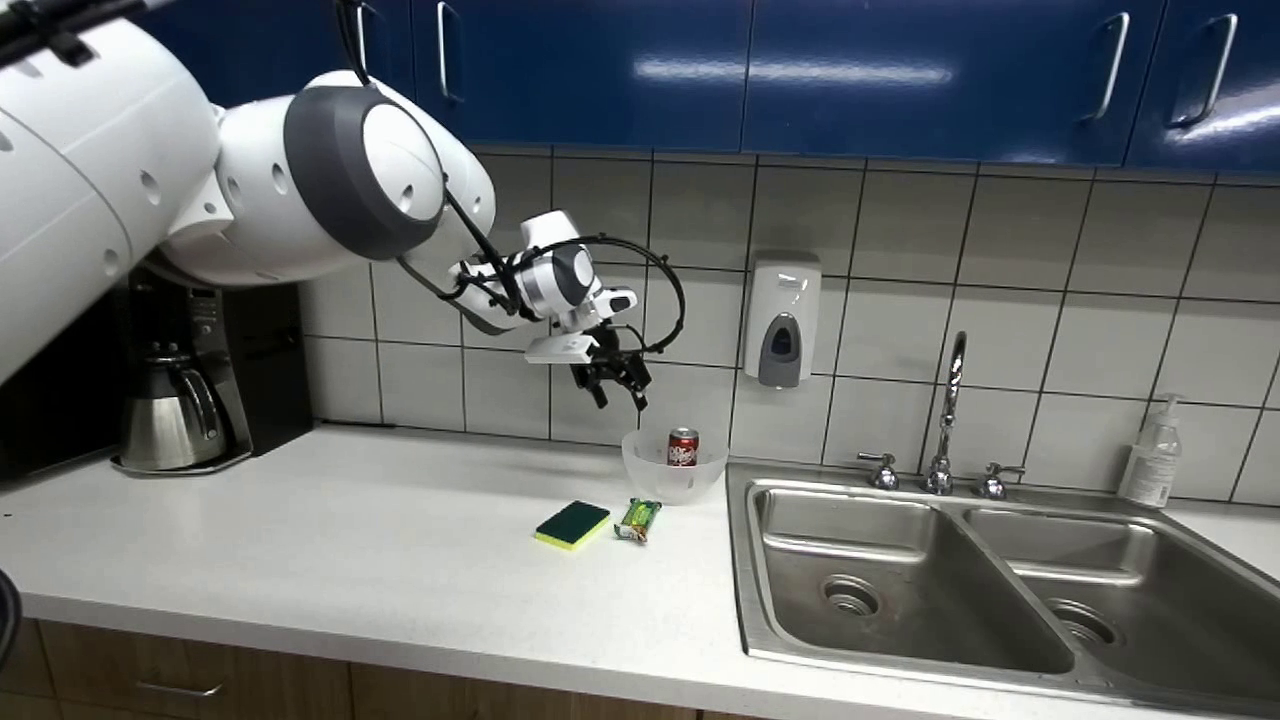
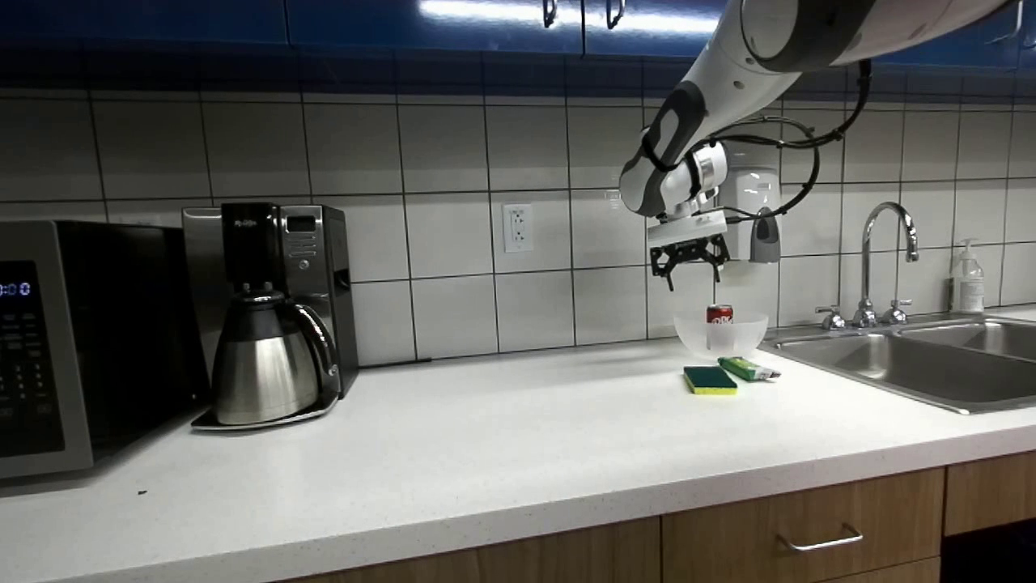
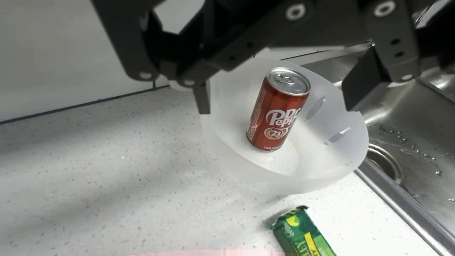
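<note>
A red Dr Pepper can [image 3: 277, 111] stands, leaning slightly in the wrist view, inside a frosted translucent bowl [image 3: 341, 164]. In exterior view 1 the bowl [image 1: 678, 485] sits on the counter close to the sink's left edge, with the can [image 1: 683, 448] showing above its rim. My gripper [image 1: 618, 402] hangs above the bowl and a little to its left. Its fingers are spread wide in the wrist view, the left fingertip [image 3: 202, 99] and the right fingertip [image 3: 362, 81] standing well apart. Nothing is held between them.
A green-and-yellow sponge [image 1: 572, 524] and a green wrapped bar [image 1: 638, 520] lie in front of the bowl. To the right is the double sink [image 1: 912, 576]; a soap dispenser [image 1: 782, 319] hangs on the wall. The coffee maker [image 2: 277, 321] stands far left, with clear counter between.
</note>
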